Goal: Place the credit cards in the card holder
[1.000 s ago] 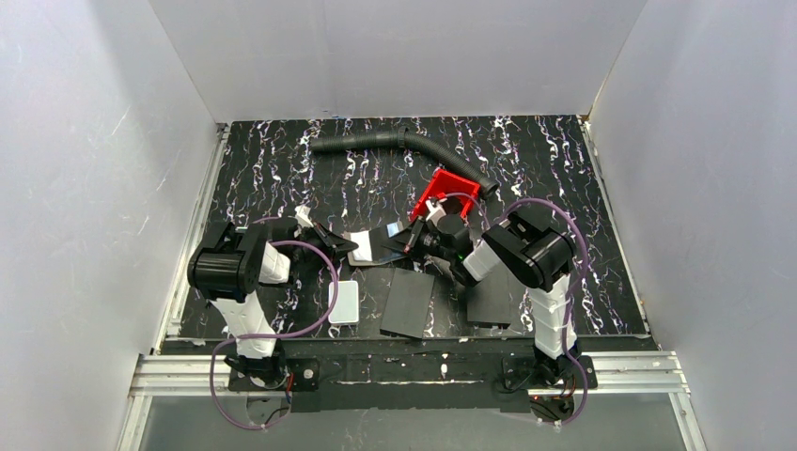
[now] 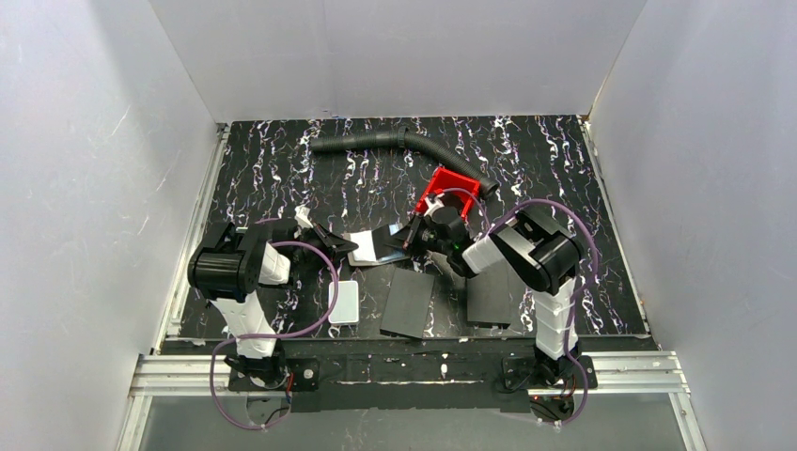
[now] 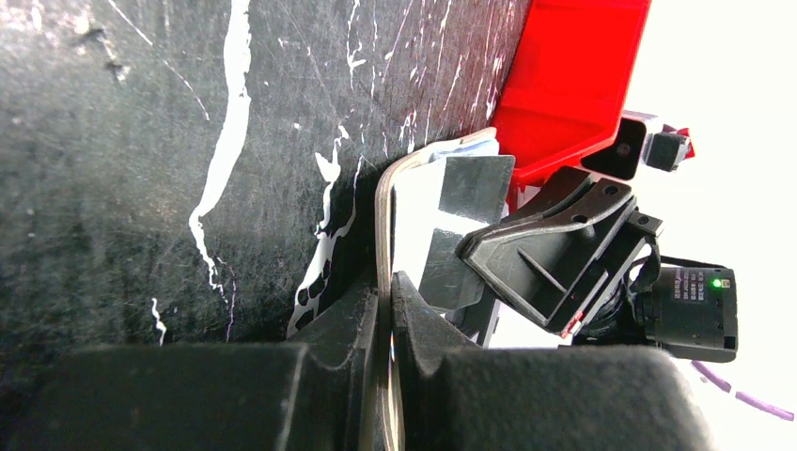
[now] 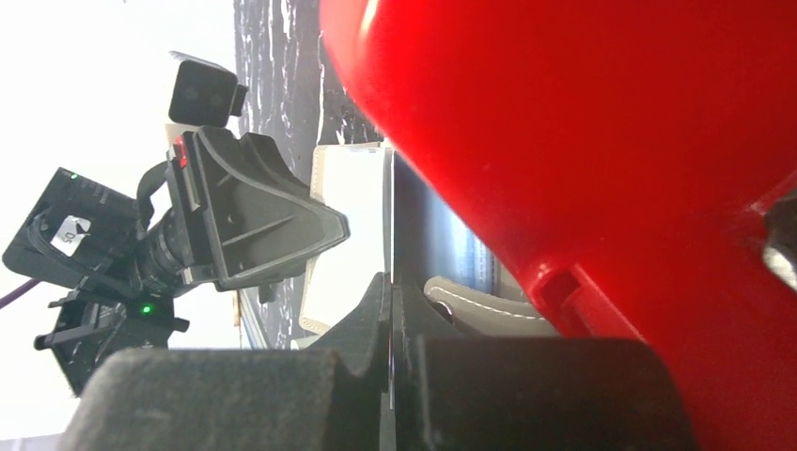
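The card holder (image 2: 363, 254) lies spread near the table's middle, with a white inner side and a tan edge (image 3: 382, 225). My left gripper is shut on that edge. From the other side, my right gripper is shut on a thin dark card (image 4: 387, 211), seen edge-on in the right wrist view. In the left wrist view the dark card (image 3: 470, 193) stands over the holder's white part. A bluish clear pocket (image 4: 449, 240) shows beside the card in the right wrist view. Whether the card's lower edge is inside a pocket is hidden.
A red bin (image 2: 476, 184) stands close behind my right gripper. Behind it runs a black ribbed tube (image 2: 367, 141). In front lie a white square (image 2: 344, 303) and two dark flat boxes (image 2: 407, 303).
My right forearm has shifted slightly to the right and its gripper has turned a little, the dark card still at its tips. The left arm and the holder look unmoved.
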